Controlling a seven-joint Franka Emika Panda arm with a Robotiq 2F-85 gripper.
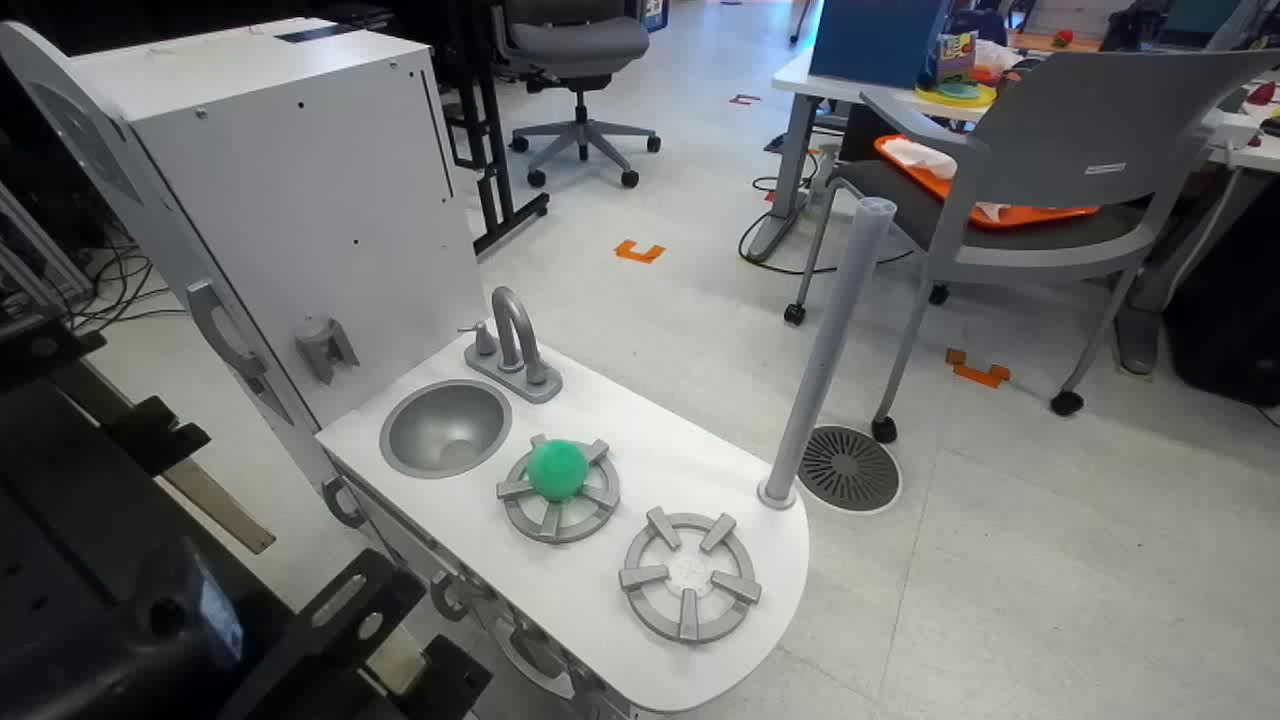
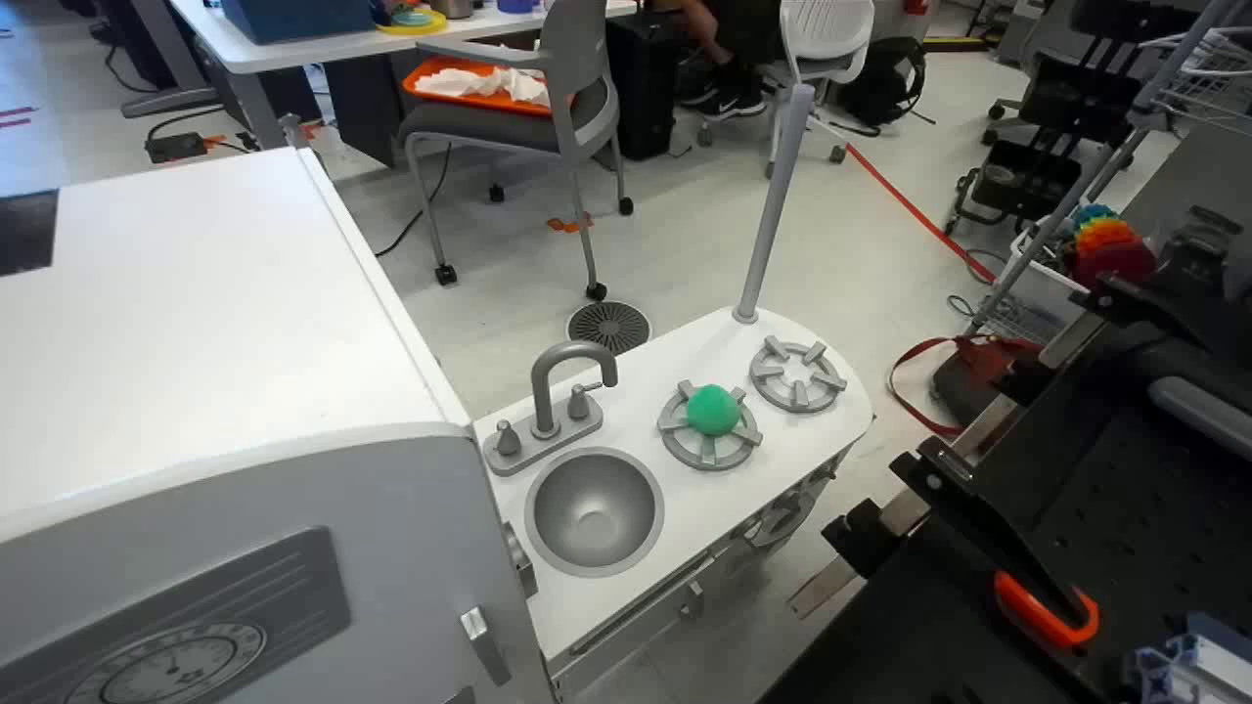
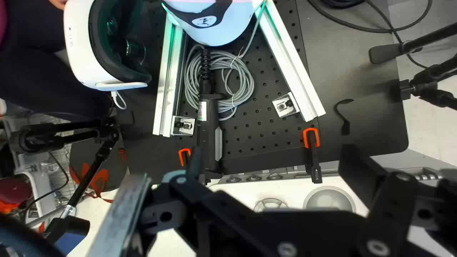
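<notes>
A green ball (image 1: 559,469) rests on the burner (image 1: 525,514) nearer the sink of a white toy kitchen. The same green ball (image 2: 713,411) shows in exterior view 2, between the sink and the other burner. The wrist view looks down past my gripper, whose dark fingers (image 3: 362,173) stand wide apart with nothing held between them. It is over the black table's edge, beside the toy kitchen, of which the sink and part of a burner show there. Neither exterior view shows the gripper, and the ball cannot be made out in the wrist view.
A grey sink (image 2: 595,512) with a curved faucet (image 2: 542,387) stands beside the tall fridge block (image 1: 300,204). An upright grey post (image 1: 828,360) rises at the counter's far end. The second burner (image 1: 690,578) is bare. Cables, a headset (image 3: 81,38) and clamps lie on the black table.
</notes>
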